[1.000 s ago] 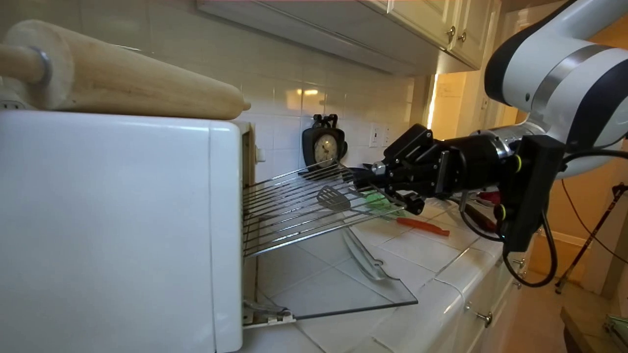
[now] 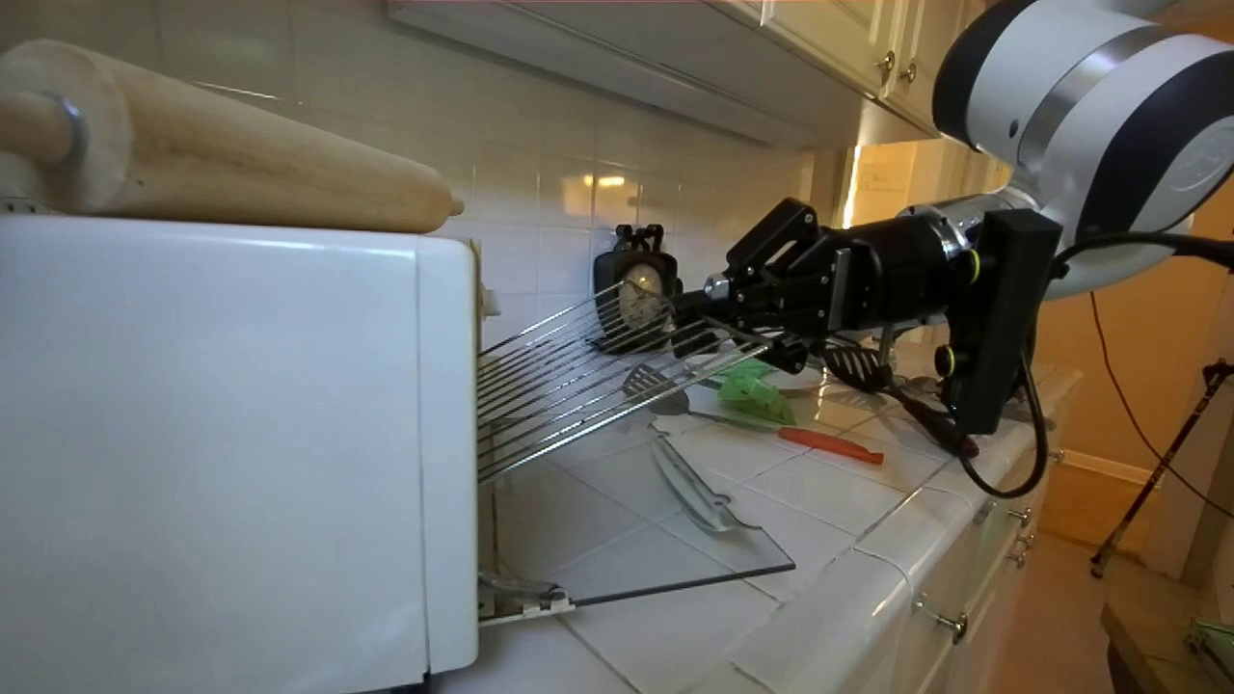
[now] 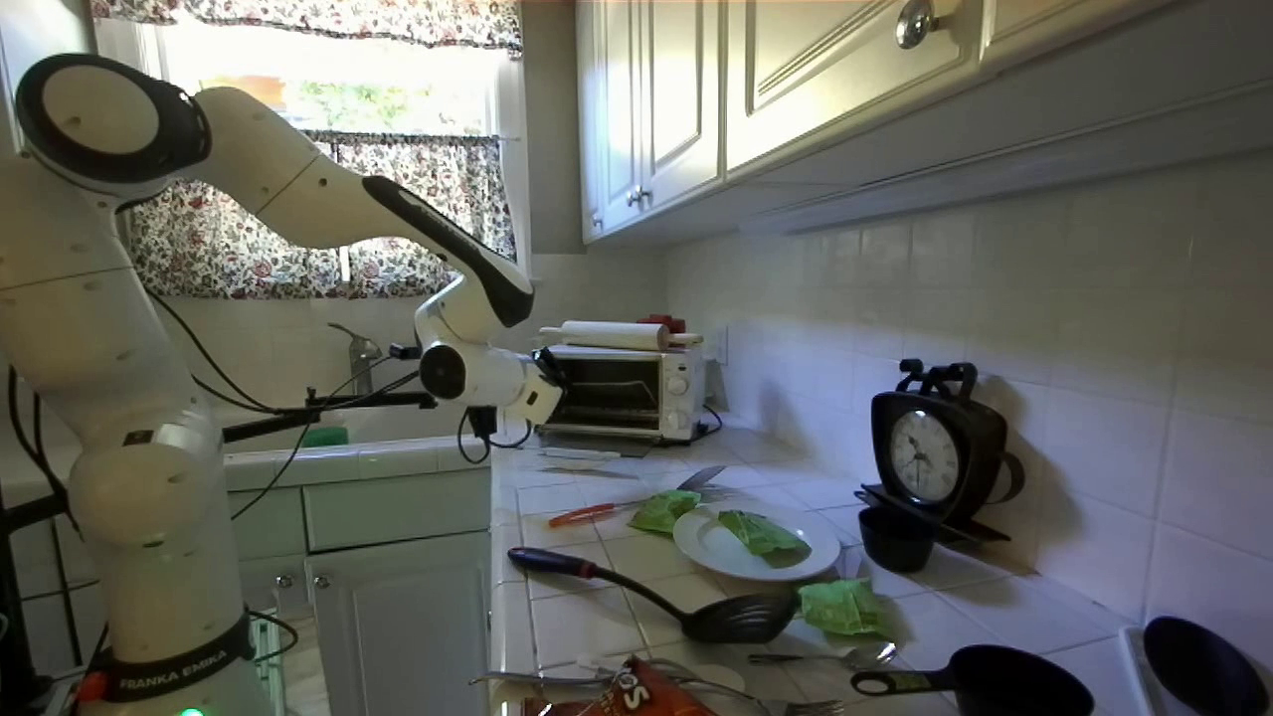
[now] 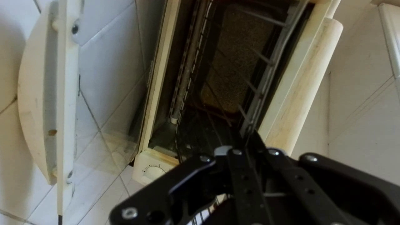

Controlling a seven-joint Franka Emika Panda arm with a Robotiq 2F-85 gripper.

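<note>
A wire rack (image 2: 602, 382) sticks out of the front of the white toaster oven (image 2: 231, 440), its outer end tilted upward. My gripper (image 2: 691, 318) is shut on the rack's outer edge, above the lowered glass door (image 2: 683, 555). In the wrist view the fingers (image 4: 240, 176) meet near the rack bars, with the dark oven cavity (image 4: 232, 67) beyond them. How far the rack reaches inside the oven is hard to tell. From the other side, the oven (image 3: 698, 400) stands at the counter's far end with the arm reaching to its front.
A wooden rolling pin (image 2: 266, 150) lies on top of the oven. Behind the rack stand a black clock scale (image 2: 643, 283) and, on the counter, a red-handled spatula (image 2: 833, 445). A plate (image 3: 716, 555), a black slotted turner (image 3: 740, 619) and a pan (image 3: 1014, 682) occupy the nearer counter.
My gripper has risen and moved toward the oven with the rack's outer end, which now tilts more steeply. The oven, its door and the rolling pin have shifted slightly away from the arm.
</note>
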